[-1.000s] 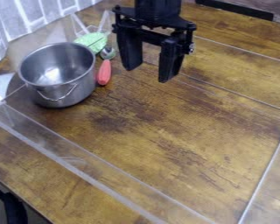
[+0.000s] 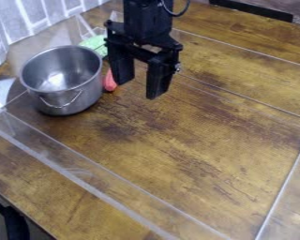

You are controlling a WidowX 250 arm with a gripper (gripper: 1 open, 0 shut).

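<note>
A black gripper [image 2: 140,70] hangs over the wooden table, just right of a steel bowl [image 2: 61,77]. It points down, its fingers open with nothing between them. A red object [image 2: 110,82] lies beside the bowl, partly hidden behind the gripper. Farther back, a pale green object [image 2: 94,39] is also partly covered by the arm.
The wooden table [image 2: 202,159] is clear across its right and front. A white triangular item [image 2: 0,91] sits at the left edge, by a pale wall.
The gripper has moved left, closer to the bowl, and now covers more of the red and green objects. The bowl has stayed put.
</note>
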